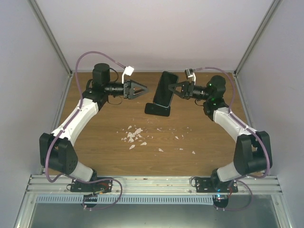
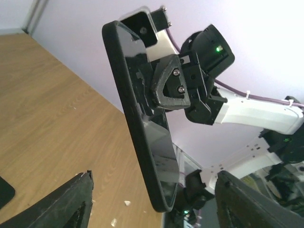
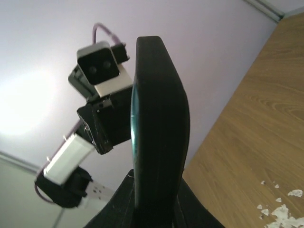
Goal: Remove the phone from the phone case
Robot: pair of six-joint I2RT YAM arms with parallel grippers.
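Observation:
My right gripper (image 1: pixel 175 87) is shut on a black, phone-shaped piece (image 1: pixel 164 92), held tilted above the table. In the left wrist view this held piece (image 2: pixel 142 137) shows a raised rim around a glossy, mirror-like face, with a right finger (image 2: pixel 172 85) against that face. Whether it is the case alone or a case with the phone inside, I cannot tell. Its dark outer side (image 3: pixel 161 118) fills the middle of the right wrist view. A second black, phone-shaped piece (image 1: pixel 157 110) lies flat below, partly covered from above. To the left, my left gripper (image 1: pixel 144 89) is open and empty.
Whitish flakes (image 1: pixel 137 131) are scattered on the wooden table (image 1: pixel 104 147), in front of the flat piece. Pale walls (image 1: pixel 156 38) bound the back and sides. The table is otherwise bare.

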